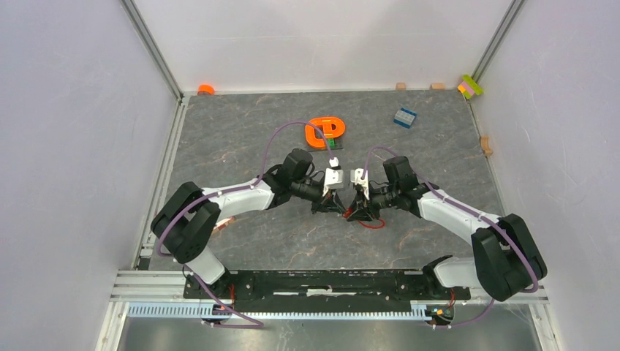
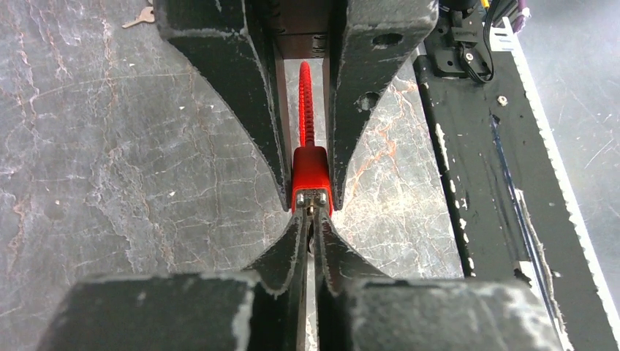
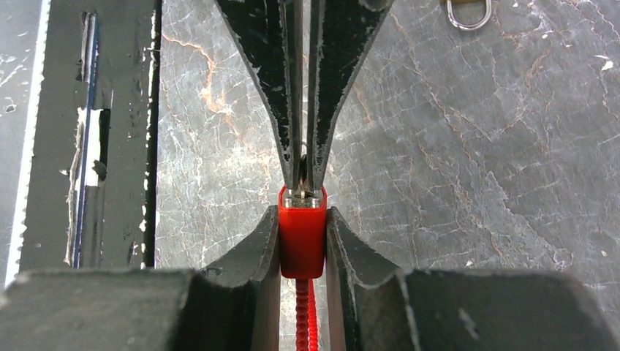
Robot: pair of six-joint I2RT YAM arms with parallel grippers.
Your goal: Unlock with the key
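A red lock-like piece (image 3: 302,245) with a red cable (image 1: 373,226) sits between the fingers of my right gripper (image 1: 349,216), which is shut on it. Its metal end (image 2: 311,197) points toward my left gripper (image 1: 339,209). In the right wrist view, the left fingers (image 3: 278,95) straddle a thin metal part at that end, with a narrow gap between them. Whether they clamp it cannot be told. A loose key (image 2: 139,18) lies on the floor at the upper left of the left wrist view. The shackle (image 3: 469,25) of a padlock shows at the top right edge of the right wrist view.
An orange and green toy (image 1: 325,131) stands behind the grippers, and a blue block (image 1: 404,118) lies at the back right. The black front rail (image 1: 322,292) borders the grey floor (image 1: 409,256), which is clear around the hands.
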